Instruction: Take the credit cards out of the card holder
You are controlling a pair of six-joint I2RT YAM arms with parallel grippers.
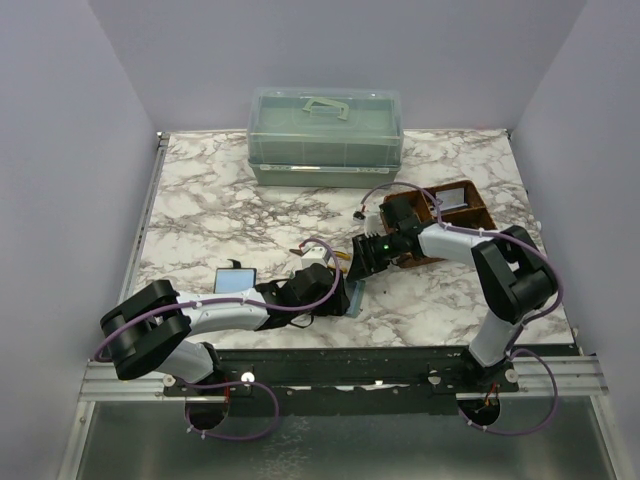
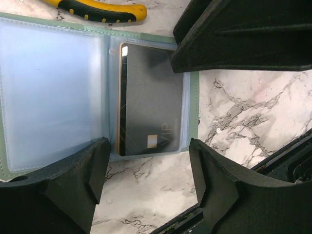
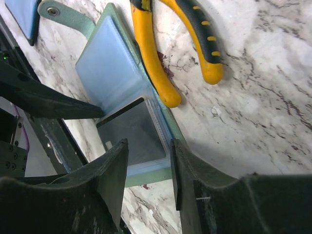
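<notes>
The open card holder, with pale blue plastic sleeves and green edging, lies on the marble table; a dark VIP card sits in its right sleeve, also seen as the dark card (image 3: 134, 131) in the right wrist view. My left gripper is part open, its fingertips low at the holder's near edge, either side of that card, with nothing seen held. My right gripper is open over the holder's edge by the card; its black body also reaches over the top of the left wrist view.
Yellow-and-black pliers (image 3: 151, 58) lie beside the holder. A second card holder, black-edged and pale blue (image 1: 234, 280), is at left, a brown compartment box (image 1: 470, 215) at right, and a lidded green case (image 1: 325, 140) at the back. Bare marble is free at the back left and front right.
</notes>
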